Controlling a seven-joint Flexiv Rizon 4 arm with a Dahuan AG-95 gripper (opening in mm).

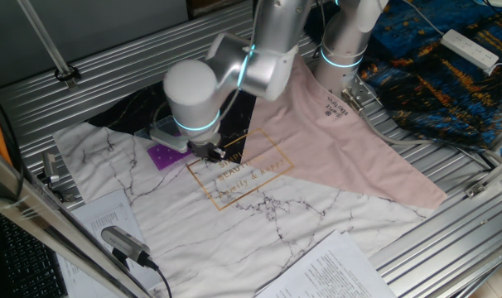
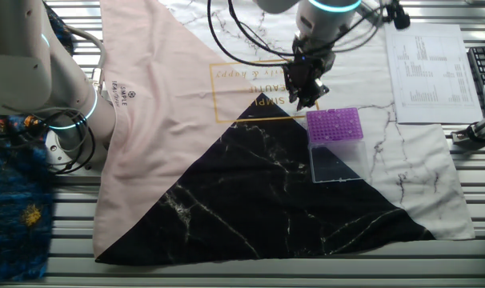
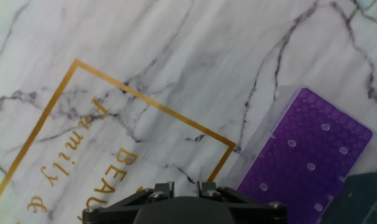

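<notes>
A purple tube rack [image 2: 334, 126] in a clear box lies on the marble-patterned cloth [image 1: 317, 217]. Its clear lid [image 2: 337, 162] is folded out beside it, over the black part of the cloth. My gripper [image 2: 311, 101] hangs close beside the rack, above the gold frame printed on the cloth. In the wrist view, the rack [image 3: 310, 155] is at lower right, clear of the fingertips. A gap shows between the gripper's [image 3: 185, 188] two tips, with nothing held there. In exterior view 1 the arm hides part of the rack [image 1: 166, 156].
Printed sheets [image 1: 325, 269] lie at the cloth's front edge, and more paper [image 2: 429, 72] lies near a keyboard [image 1: 19, 257]. A small camera-like device [image 1: 127, 242] stands on the left. The pink part of the cloth [image 1: 342, 149] is bare.
</notes>
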